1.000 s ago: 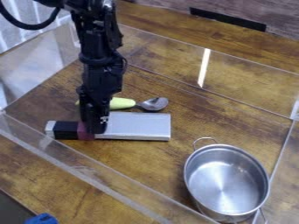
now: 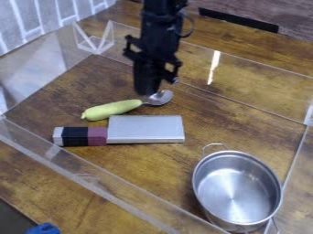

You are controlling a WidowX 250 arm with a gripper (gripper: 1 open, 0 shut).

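Note:
The dark gripper [image 2: 152,71] is blurred and raised over the back middle of the wooden surface, above a spoon; whether its fingers are open or shut is unclear. A cleaver [image 2: 145,129] with a dark, maroon-banded handle lies flat at centre left. Behind it lies a metal spoon with a pale green handle [image 2: 112,109], long and narrow.
A steel pot [image 2: 237,188] stands at front right. Clear panels edge the work surface [image 2: 244,110]. A blue object [image 2: 43,228] is at the lower left corner. The back right is clear.
The gripper has risen from the cleaver's handle and moved back and to the right. The cleaver has shifted slightly to the right.

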